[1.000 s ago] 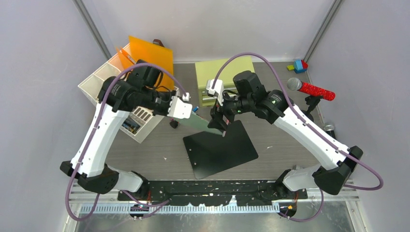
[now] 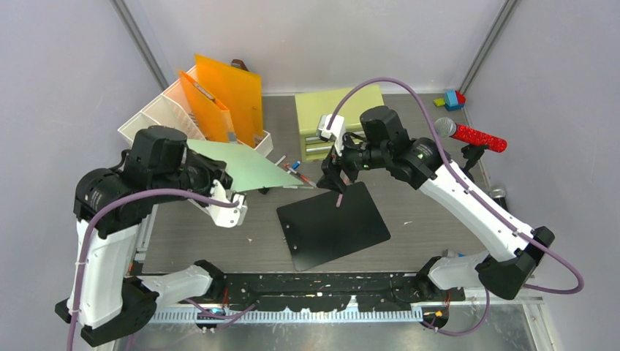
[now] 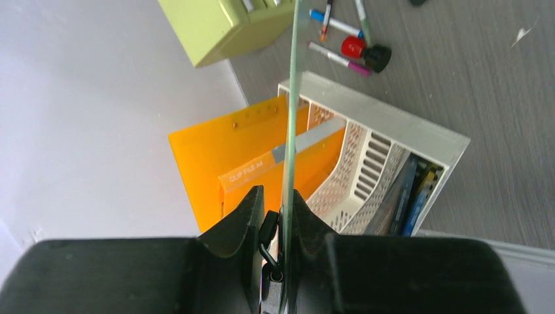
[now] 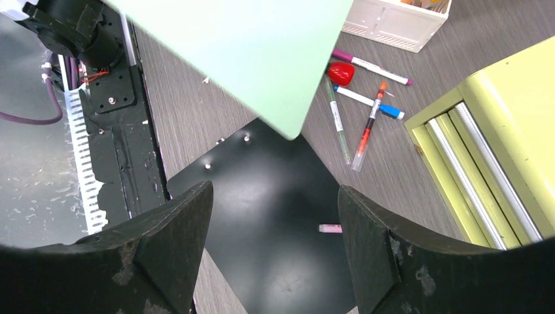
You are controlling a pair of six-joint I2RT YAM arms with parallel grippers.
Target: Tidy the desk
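Shut on a pale green clipboard point(image 2: 245, 162), my left gripper stands over the white organizer point(image 2: 130, 130). The clipboard point(image 3: 288, 144) appears edge-on in the left wrist view, its metal clip between the fingers. Orange files point(image 3: 229, 147) stand in the organizer, beside a compartment of pens point(image 3: 410, 199). My right gripper is open above a black board point(image 4: 262, 196) lying on the desk. A pink-ended pen point(image 4: 330, 228) on that board is partly hidden by a finger. Several markers point(image 4: 372, 127) and a red item point(image 4: 340, 73) lie loose between organizer and drawers.
A yellow-green drawer unit point(image 2: 322, 106) stands at the back middle. On the right are a red microphone point(image 2: 479, 137) on a stand and colored blocks point(image 2: 453, 100). Bare desk point(image 2: 424, 212) shows right of the black board.
My left gripper has moved leftward with the clipboard, from between the arms to over the organizer. The clipboard's broad face now shows from above. After a slight early shift, the right arm stays put.
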